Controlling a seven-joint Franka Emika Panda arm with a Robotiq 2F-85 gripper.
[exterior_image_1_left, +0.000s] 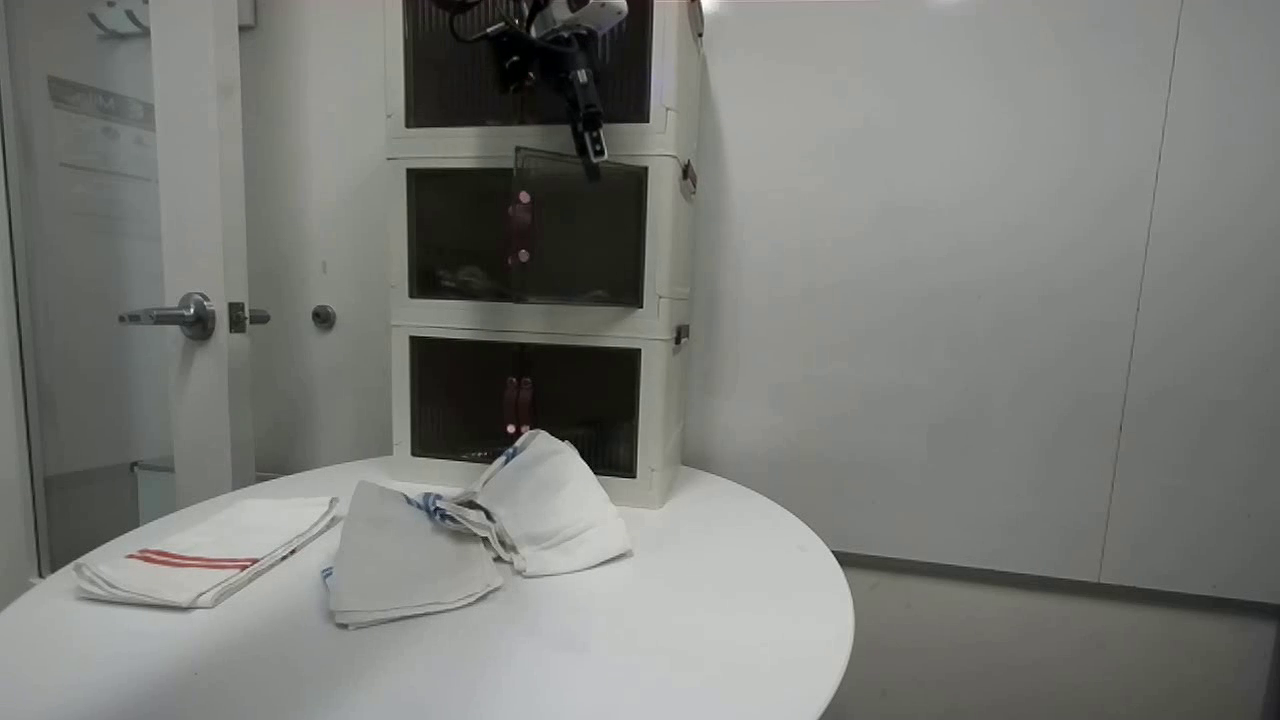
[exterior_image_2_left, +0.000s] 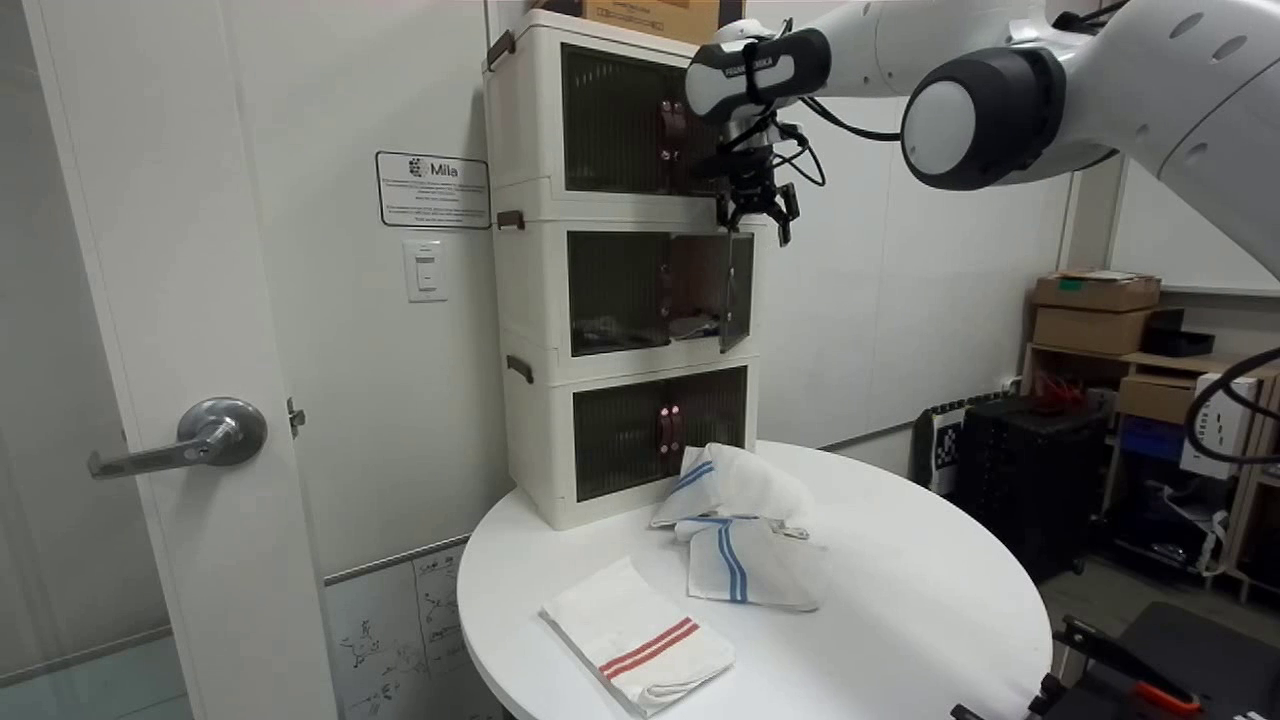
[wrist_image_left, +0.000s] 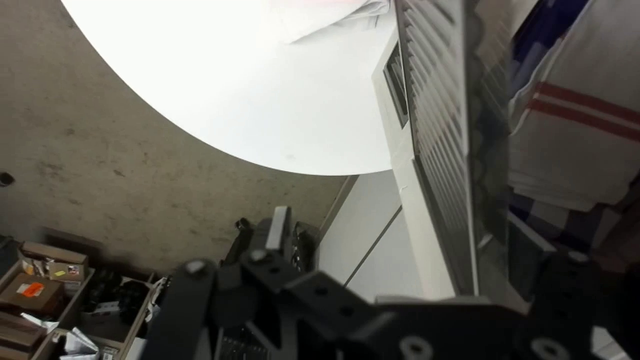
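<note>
In the cabinet's middle compartment the right door (exterior_image_2_left: 741, 290) stands partly open, swung out toward the room, while the left door (exterior_image_2_left: 618, 294) is closed. My gripper (exterior_image_2_left: 758, 228) is at the height of that door's top edge, with its fingers wide apart and nothing gripped. From the wrist, the ribbed door (wrist_image_left: 441, 114) runs between the two spread fingers; whether either touches it, I cannot tell. Behind the door, inside the compartment, lies a folded white cloth with red stripes (wrist_image_left: 579, 111), beside some blue fabric (wrist_image_left: 543, 36).
On the round white table (exterior_image_2_left: 912, 600) lie a red-striped towel (exterior_image_2_left: 636, 636) and crumpled blue-striped towels (exterior_image_2_left: 750, 564), close to the cabinet's base. The closed lower doors (exterior_image_1_left: 522, 408) are behind them. Bare table extends to the right.
</note>
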